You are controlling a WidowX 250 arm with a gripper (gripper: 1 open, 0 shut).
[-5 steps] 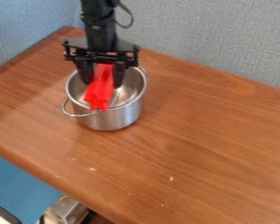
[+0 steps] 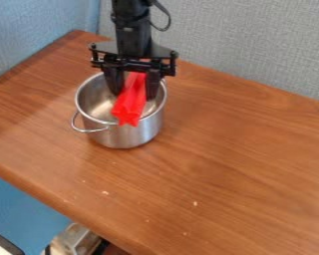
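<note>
My black gripper (image 2: 133,76) hangs over a steel pot (image 2: 120,132) that has a wire handle on its left. The gripper is shut on a red elongated object (image 2: 131,103), which slants down across the pot's opening toward the viewer. Its lower end overlaps the front of the rim; whether it touches the rim I cannot tell. The fingertips are partly hidden by the red object.
The wooden table (image 2: 235,169) is clear to the right and in front. A grey textured wall stands behind it. At the lower left, beyond the table's edge, are blue floor and a metal fixture (image 2: 75,239).
My gripper has moved right with the red object in it. The pot looks to be in about the same place.
</note>
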